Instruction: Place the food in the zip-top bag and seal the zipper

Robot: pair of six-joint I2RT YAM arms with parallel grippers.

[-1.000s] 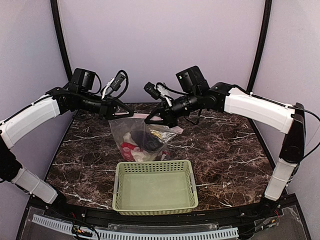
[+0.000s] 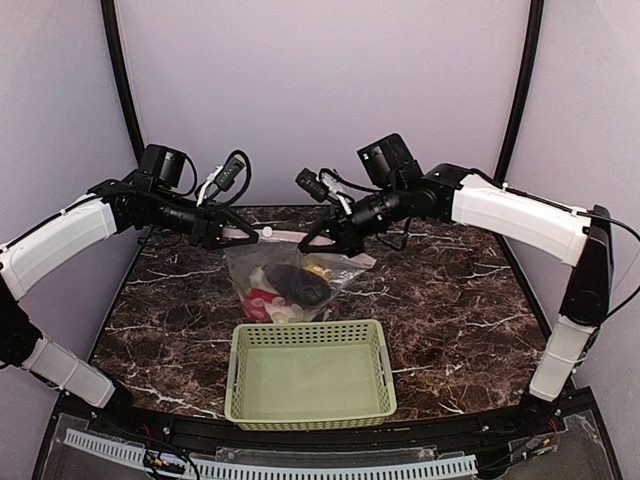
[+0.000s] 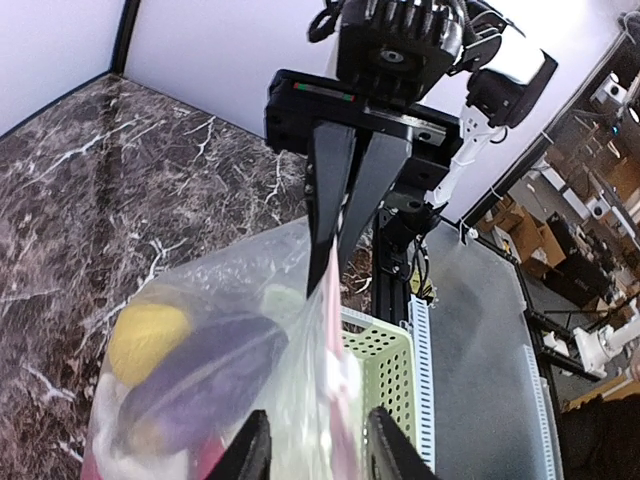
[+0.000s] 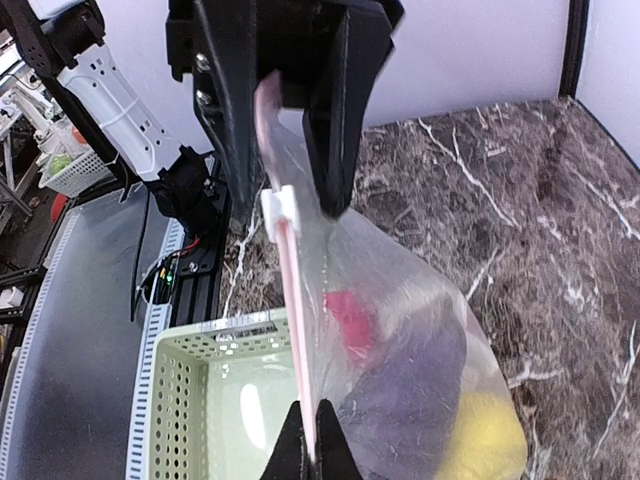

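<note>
The clear zip bag (image 2: 295, 285) hangs upright above the marble table, holding a yellow item (image 3: 150, 340), a dark purple item (image 3: 205, 370) and a red item (image 4: 348, 320). Its pink zipper strip with a white slider (image 4: 280, 210) runs between my grippers. My left gripper is at the strip's left end, its fingers apart around the strip in the left wrist view. My right gripper is shut on the pink zipper strip, right of the slider.
An empty pale green basket (image 2: 310, 375) stands at the table's front, just below the bag. The marble table (image 2: 440, 340) is clear on both sides. Pale walls close in the back and sides.
My grippers have moved slightly apart, the right one to the right with the bag's top, the left one to the left and a little lower. The left gripper now sits nearer the zipper's left end.
</note>
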